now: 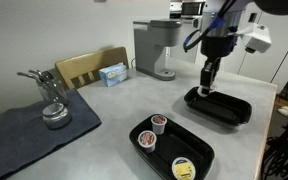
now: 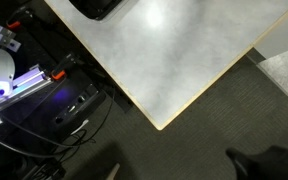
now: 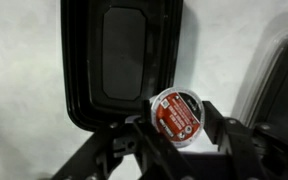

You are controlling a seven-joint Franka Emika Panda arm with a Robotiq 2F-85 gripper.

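My gripper is shut on a coffee pod point(image 3: 176, 118), whose red-brown printed lid and white rim show between the fingers in the wrist view. In exterior view 1, the gripper point(image 1: 206, 84) is at the left end of an empty black tray point(image 1: 224, 121), appearing above its rim. That tray point(image 3: 74, 60) lies up and left of the pod in the wrist view. A second black tray point(image 1: 166, 145) holds two red-lidded pods point(image 1: 147, 140) and a yellow-lidded pod point(image 1: 183, 168). Exterior view 2 does not show the gripper.
A grey coffee machine point(image 1: 154, 45) stands at the back, beside a blue box point(image 1: 114, 74) and a wooden chair back. On the left, a dark mat point(image 1: 24, 135) bears a metal jar point(image 1: 56, 116) and a utensil holder. Bare table lies between mat and trays.
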